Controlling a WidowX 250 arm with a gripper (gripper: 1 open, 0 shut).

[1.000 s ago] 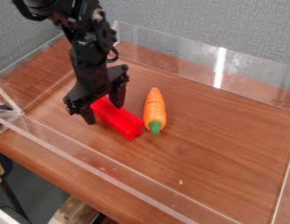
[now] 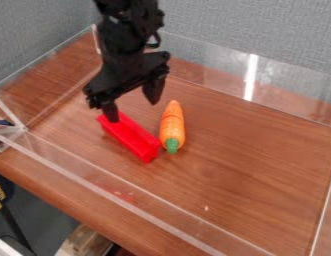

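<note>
The black gripper (image 2: 130, 99) stands open above a red block (image 2: 133, 140), its two fingers apart and higher than the block, with nothing seen between them. The red block lies diagonally on the wooden table. Just to its right lies an orange toy carrot (image 2: 172, 122), its green end toward the viewer.
Clear plastic walls (image 2: 252, 75) edge the wooden table (image 2: 255, 170), with a grey wall behind. The right half of the table is bare. Blurry small items sit outside the left edge, and a dark gap lies at the lower left.
The gripper has risen away from the red block and shifted slightly right, uncovering more of the block's upper end. The block and carrot have shifted slightly left.
</note>
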